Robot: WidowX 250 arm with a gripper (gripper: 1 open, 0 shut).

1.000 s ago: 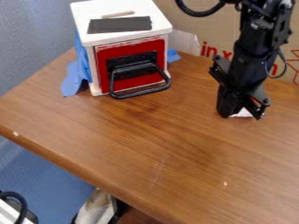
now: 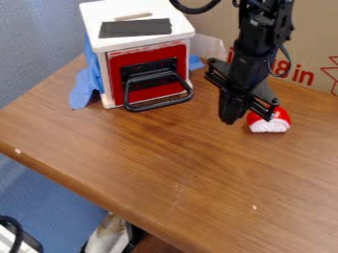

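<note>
My black gripper (image 2: pixel 246 105) hangs at the right of the table, just in front of and above a red and white object (image 2: pixel 271 123), which lies on the wood near the back right; whether the fingers touch it or hold anything I cannot tell. A white toy oven (image 2: pixel 98 22) with a red front door (image 2: pixel 130 63) and black handle stands at the back left, on a blue cloth (image 2: pixel 82 85).
The wooden table (image 2: pixel 158 178) is clear in front and at the centre. A cardboard panel (image 2: pixel 310 49) stands behind on the right. The table's left edge drops to a blue floor area.
The gripper has moved left and up from over the red and white object, which now shows more fully on the table.
</note>
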